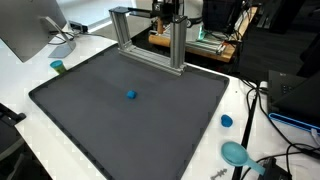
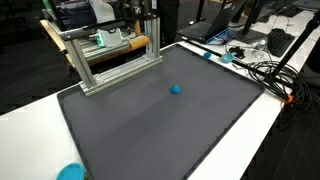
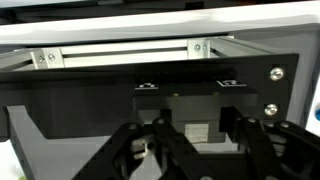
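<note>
In the wrist view a black panel [image 3: 80,99] runs across the picture, with a dark block-like handle [image 3: 190,101] on its front. My gripper comes up from below and is shut on this handle; its exact contact is hard to see in the dark. Behind the panel's upper edge show a pale strip [image 3: 125,55] and metal brackets [image 3: 198,48], like a drawer's inside and its rails. In both exterior views the gripper's fingertips cannot be made out at the frame on the table's far side.
A metal frame [image 2: 120,72] stands along one edge of the dark tabletop [image 2: 170,125]. A small blue object [image 1: 131,94] lies on that top. Beside it are a teal scoop [image 1: 238,155], a blue disc [image 1: 227,121] and a blue-topped green cup [image 1: 58,67]. Most of the tabletop is free.
</note>
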